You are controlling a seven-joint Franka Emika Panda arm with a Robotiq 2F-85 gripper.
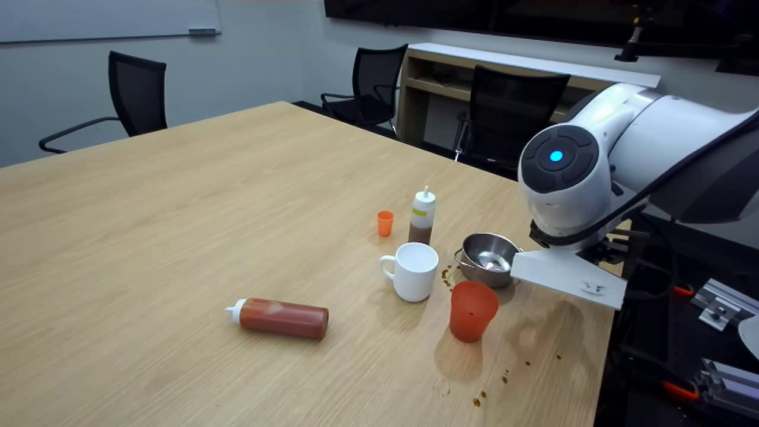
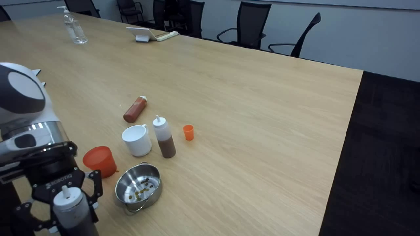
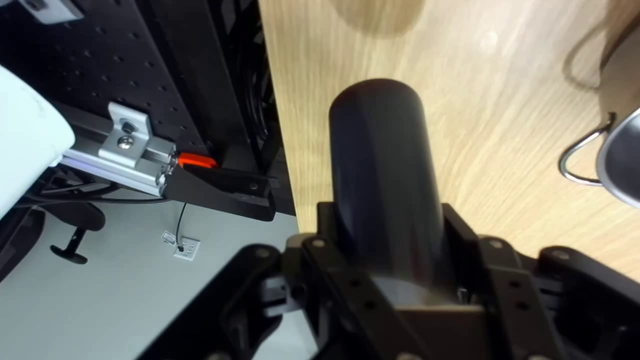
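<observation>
A dark-filled squeeze bottle [image 3: 384, 168] with a white cap is held in my gripper, whose fingers press on both sides of it. In exterior view 2 the same bottle [image 2: 73, 210] shows its nozzle, at the lower left beside the steel pot [image 2: 138, 186]. That pot stands on the table with several small brownish-green drops on its inner floor. In exterior view 1 a white plate on the arm [image 1: 569, 276] hides the gripper and bottle; the pot [image 1: 488, 260] is just left of it. In the wrist view the bottle's base is over bare wood.
A red cup [image 1: 472, 311], white mug [image 1: 414, 271], half-full brown squeeze bottle [image 1: 421, 219] and small orange cup [image 1: 385, 223] stand close by. Farther left a red-brown bottle [image 1: 283, 318] lies on its side. Brown drops [image 1: 477, 402] dot the table near its edge.
</observation>
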